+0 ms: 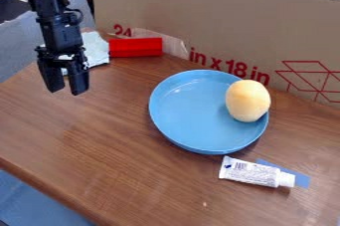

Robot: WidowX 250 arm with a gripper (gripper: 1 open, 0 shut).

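My black gripper hangs over the left part of the wooden table, near its back-left edge, fingers pointing down and apart, with nothing visible between them. To its right a blue plate holds a round, pale orange object on its right side. A white tube lies at the front right, partly over a blue patch on the table. A red object lies at the back, right of the arm.
A white cloth-like item is behind the gripper. A cardboard box walls the back of the table. The front middle and left of the table are clear.
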